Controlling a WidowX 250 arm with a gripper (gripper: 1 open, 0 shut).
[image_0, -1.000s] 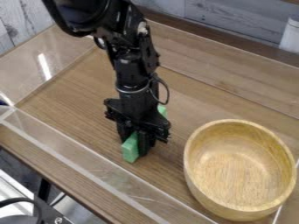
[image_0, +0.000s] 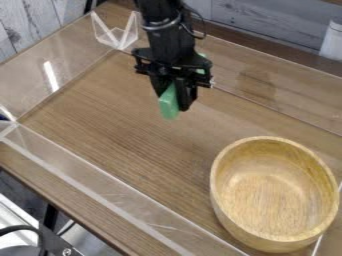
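The black robot arm reaches down from the top centre in the camera view, its gripper (image_0: 174, 88) over the upper middle of the wooden table (image_0: 107, 140). The gripper is shut on a green object (image_0: 168, 100), which hangs below the fingers. The object's exact shape is partly hidden by the dark fingers.
A round wooden bowl (image_0: 273, 195) sits at the lower right. Clear plastic edging runs along the left and lower left of the table. A white item (image_0: 334, 38) stands at the top right. The middle and front left of the table are clear, with a clear plastic container at the back left.
The gripper has risen from the lower middle of the table toward the back, carrying the green object with it. The bowl has not moved.
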